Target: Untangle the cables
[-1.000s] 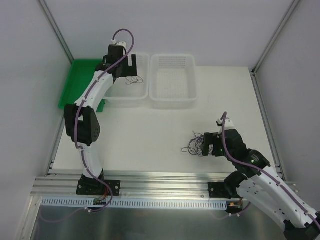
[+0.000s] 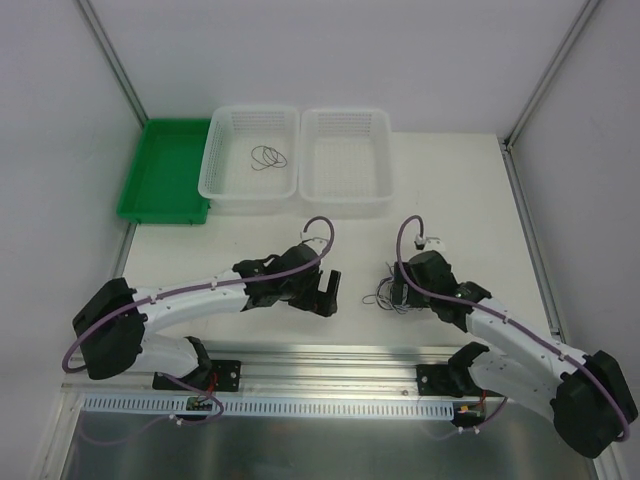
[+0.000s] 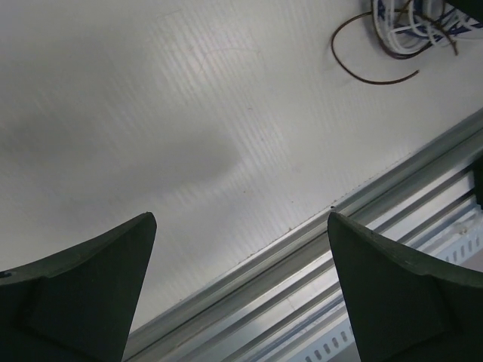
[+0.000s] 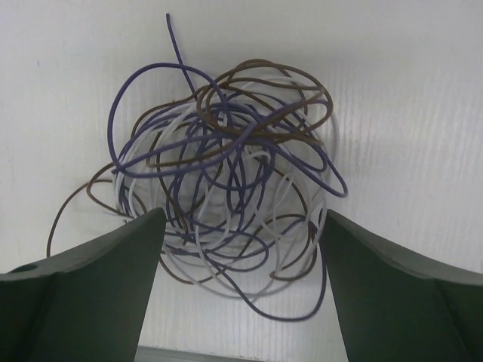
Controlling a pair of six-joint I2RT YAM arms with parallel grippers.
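Observation:
A tangled pile of purple, white and brown cables [image 4: 226, 158] lies on the table, filling the middle of the right wrist view. In the top view the pile [image 2: 382, 295] is partly covered by my right gripper [image 2: 400, 284], whose fingers are apart over its right side. The pile's near loops reach between the dark fingers, with no cable visibly pinched. My left gripper [image 2: 329, 291] is open above the bare table, to the left of the pile, with nothing between its fingers. A brown cable [image 2: 268, 157] lies in the left white basket [image 2: 215, 165].
The right white basket [image 2: 346, 160] is empty, and a green tray [image 2: 165, 170] stands at the far left. Metal rails [image 2: 320, 360] run along the table's front edge. Bare table [image 2: 460, 190] shows at the back right.
My left arm has come from over the left basket toward the front middle, nearer the pile. The right gripper has shifted a little left over the cables. The pile looks unmoved.

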